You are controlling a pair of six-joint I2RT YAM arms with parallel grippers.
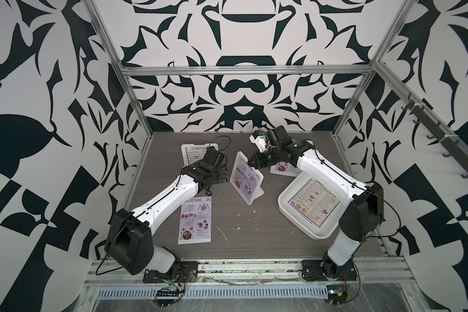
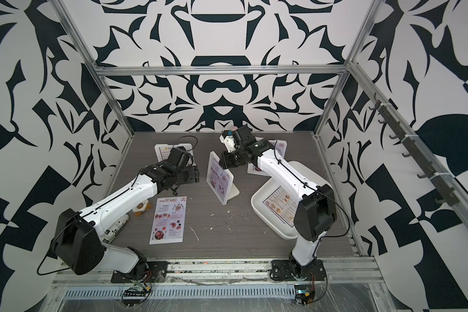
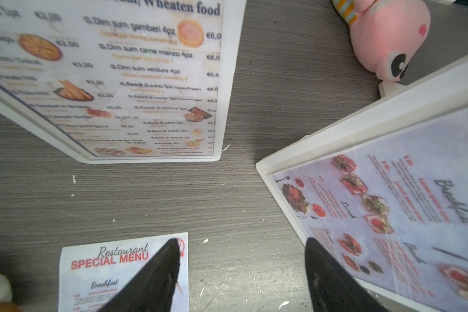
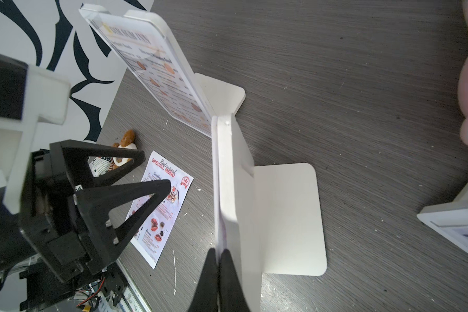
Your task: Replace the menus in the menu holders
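A white menu holder with a purple breakfast menu stands mid-table, turned sideways. My right gripper is shut at its top edge; in the right wrist view its fingers line up with the board, though a grip is hard to confirm. My left gripper hangs open left of that holder, nothing between its fingers. A second holder with a dim sum menu stands back left. A loose special menu lies flat at the front left. Another holder stands back right, partly hidden by my right arm.
A white tray with a printed menu sheet lies front right. A pink plush toy is at the back. A small plush sits at the left edge. Bare table lies in front of the middle holder.
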